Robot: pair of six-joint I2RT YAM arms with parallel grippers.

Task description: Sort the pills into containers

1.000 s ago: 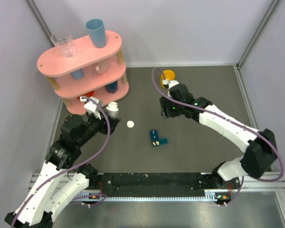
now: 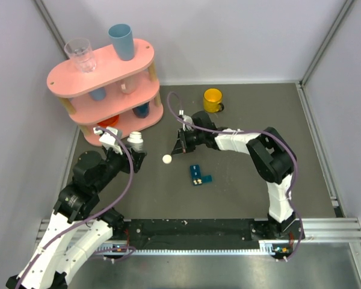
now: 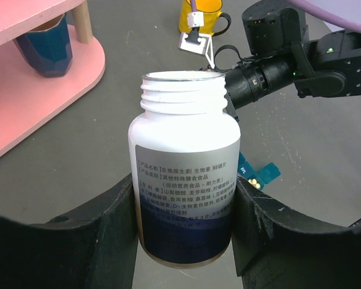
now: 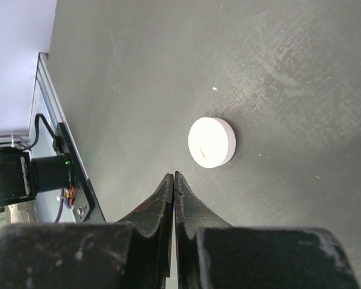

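A white pill bottle (image 3: 183, 168) with a grey label, its threaded neck bare, is held upright by my left gripper (image 2: 136, 154), which is shut on it. A white round cap (image 2: 166, 159) lies on the table; in the right wrist view the cap (image 4: 210, 142) is just beyond the fingertips of my right gripper, which is shut with nothing seen between its fingers. A small blue pill case (image 2: 196, 176) with open compartments and light pieces in it lies below the right gripper in the top view.
A pink three-tier shelf (image 2: 84, 81) with cups stands at the back left. A yellow mug (image 2: 212, 101) stands at the back, behind the right arm. The right half of the table (image 2: 271, 102) is mostly clear. Walls enclose the area.
My right gripper has moved left and lower, coming beside the white cap, and its arm has folded. My left gripper has shifted slightly left with the bottle in it.
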